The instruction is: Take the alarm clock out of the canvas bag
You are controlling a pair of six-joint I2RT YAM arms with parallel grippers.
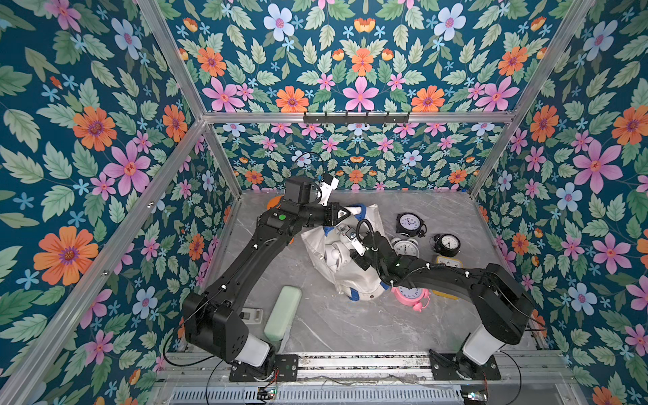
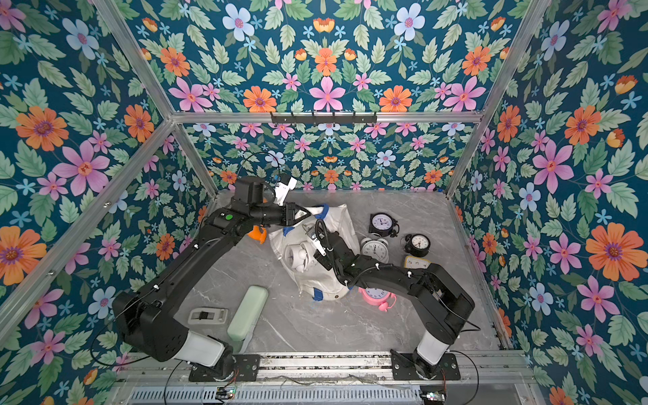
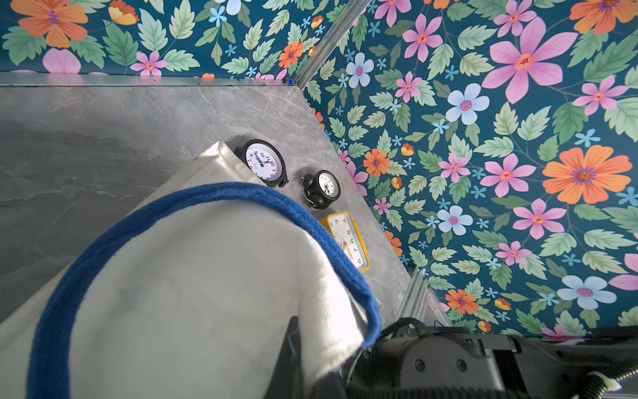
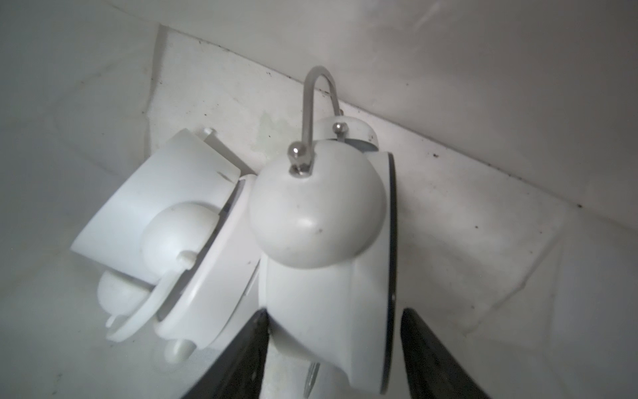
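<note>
The cream canvas bag point(image 2: 324, 285) lies mid-table with blue handles. My left gripper point(image 1: 342, 213) is shut at its top edge, beside a blue handle point(image 3: 265, 200); cloth rises in front of the left wrist camera. Inside the bag, in the right wrist view, a white twin-bell alarm clock point(image 4: 319, 306) with a metal handle stands beside another white clock point(image 4: 206, 292) lying tilted. My right gripper is part open over the bag, its two fingers on either side of the lower part of the upright clock.
Outside, to the right, are black clocks point(image 1: 409, 222), a white clock point(image 2: 374, 251), a yellow clock point(image 3: 349, 239) and a pink clock point(image 2: 378, 300). A green case point(image 1: 283, 310) and a grey object point(image 2: 206, 315) lie front left; something orange point(image 2: 258, 235) sits behind.
</note>
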